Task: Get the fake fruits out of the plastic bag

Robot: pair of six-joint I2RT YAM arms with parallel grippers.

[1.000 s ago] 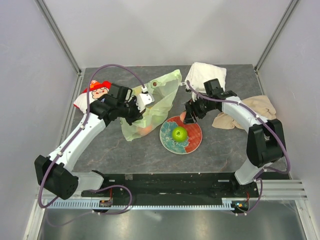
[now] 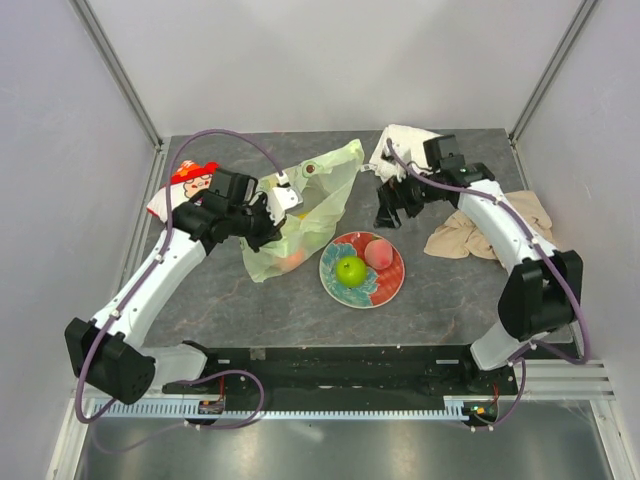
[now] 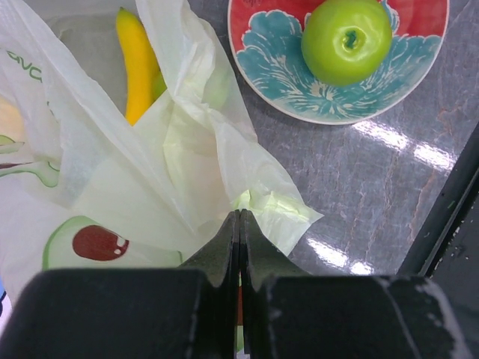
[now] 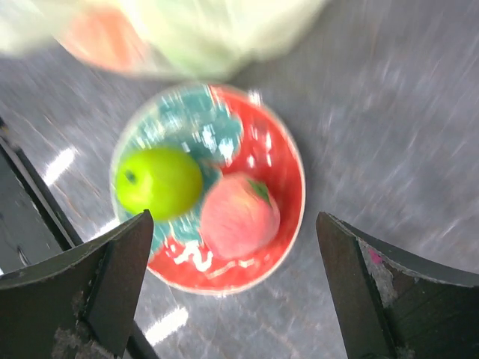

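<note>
The pale green plastic bag (image 2: 320, 200) lies open left of the plate; a yellow fruit (image 3: 138, 67) shows inside, with an orange shape through the plastic. My left gripper is shut over the bag, nothing clearly visible between its fingers. The red-and-teal plate (image 2: 340, 295) holds a green apple (image 2: 350, 270) and a peach (image 2: 378, 253). My right gripper stands open above the plate, empty, the peach below between its fingers in the blurred right wrist view.
A white cloth (image 2: 400, 136) lies at the back, a beige cloth (image 2: 450, 242) at right and a cartoon-print item (image 2: 160, 205) at left. Bare table shows in front of the plate.
My right gripper has released the peach onto the plate and moved up, back from it. The apple has shifted slightly left. The left arm is almost unchanged.
</note>
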